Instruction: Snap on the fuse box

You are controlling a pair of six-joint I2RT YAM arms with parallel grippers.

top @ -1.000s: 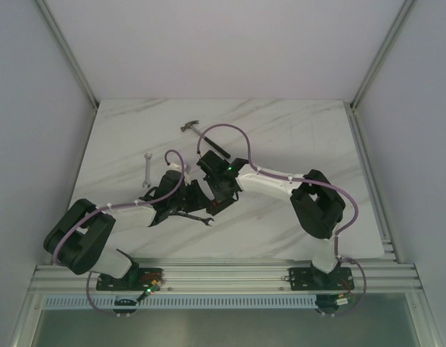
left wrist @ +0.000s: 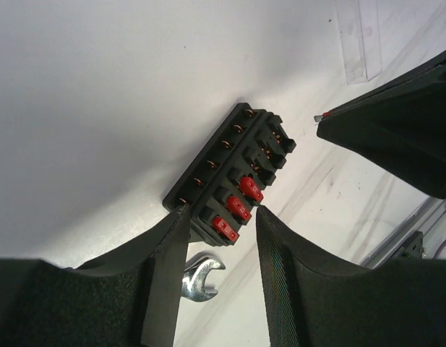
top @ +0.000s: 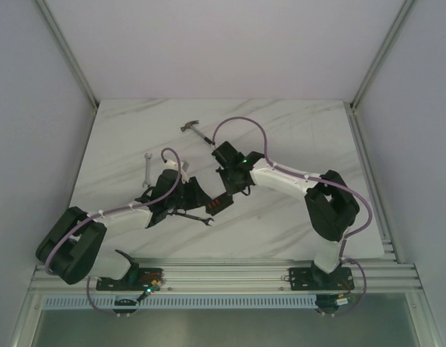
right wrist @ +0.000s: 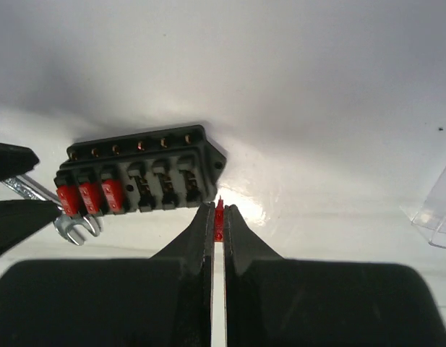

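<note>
The black fuse box (top: 220, 204) (left wrist: 226, 170) (right wrist: 139, 177) lies on the white surface, with three red fuses (left wrist: 238, 207) (right wrist: 89, 195) at one end and empty slots at the other. In the right wrist view my right gripper is shut on a small red fuse (right wrist: 218, 224), just beside the box's empty end. My left gripper (top: 201, 199) is at the red-fuse end, its fingers part open with the box seen beyond the gap; nothing shows held between them.
A wrench (top: 197, 218) (left wrist: 197, 278) lies by the box, another wrench (top: 147, 170) at left and a hammer (top: 196, 131) behind. A clear plastic piece (left wrist: 360, 40) lies near the box. The right of the table is mostly clear.
My right arm has moved right and slightly up in the top view, away from over the fuse box, uncovering more of it. The left arm has shifted only slightly.
</note>
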